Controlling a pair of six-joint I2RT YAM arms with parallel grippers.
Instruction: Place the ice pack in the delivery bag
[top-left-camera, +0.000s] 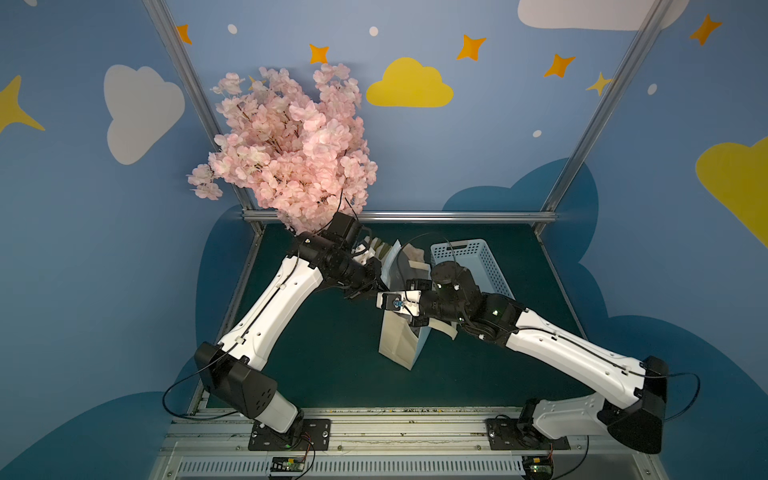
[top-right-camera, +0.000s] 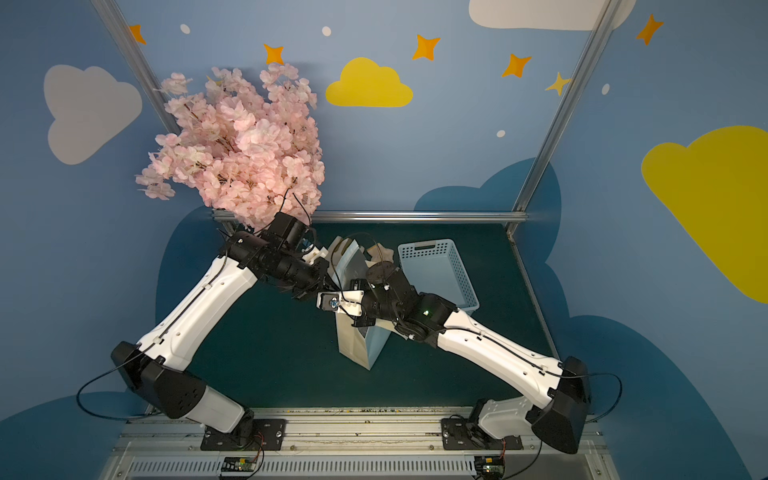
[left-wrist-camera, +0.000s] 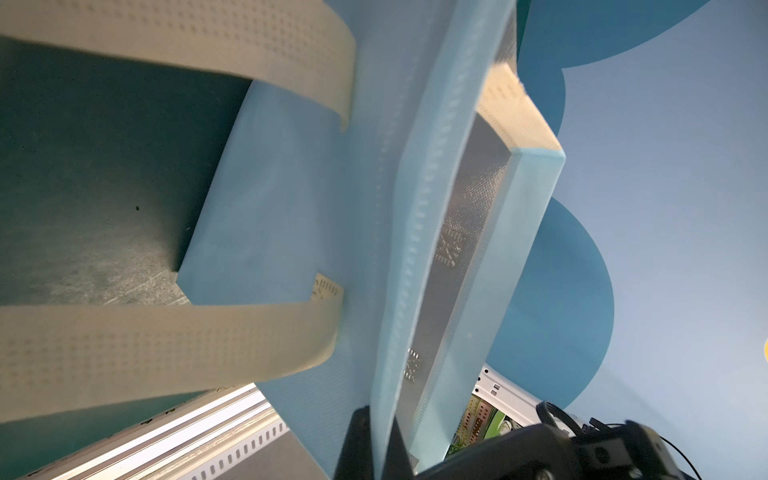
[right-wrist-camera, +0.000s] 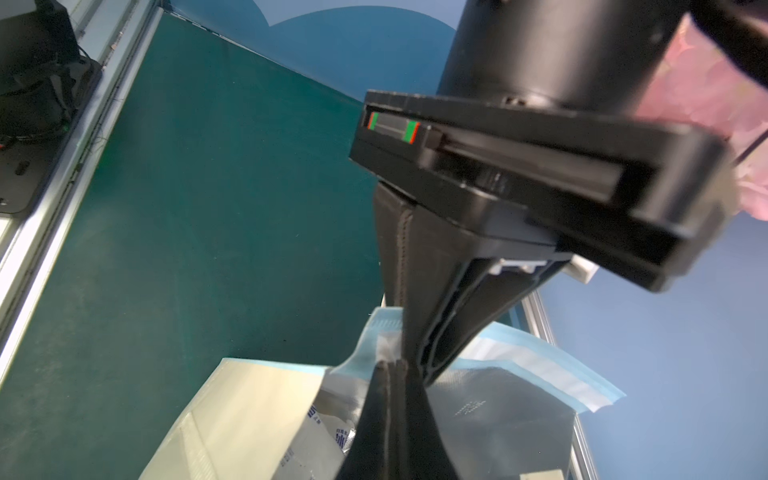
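The delivery bag (top-left-camera: 397, 342), pale blue and beige with a silver lining, stands open-topped at the middle of the table. At its upper edge my left gripper is shut with the thin blue rim (left-wrist-camera: 404, 320) between its fingers. Over the bag's mouth, close beside the left fingers (right-wrist-camera: 428, 320), my right gripper points down, shut, and nothing shows between its fingertips. A whitish packet with blue print (right-wrist-camera: 320, 440), apparently the ice pack, shows partly inside the bag in the right wrist view; the right fingers hide some of it.
Right behind the bag stands a light blue basket (top-right-camera: 438, 276), its visible part empty. Beige straps (left-wrist-camera: 176, 344) hang from the bag's side. Pink blossoms (top-left-camera: 296, 152) fill the back left corner. The front of the table (top-left-camera: 312, 360) is clear.
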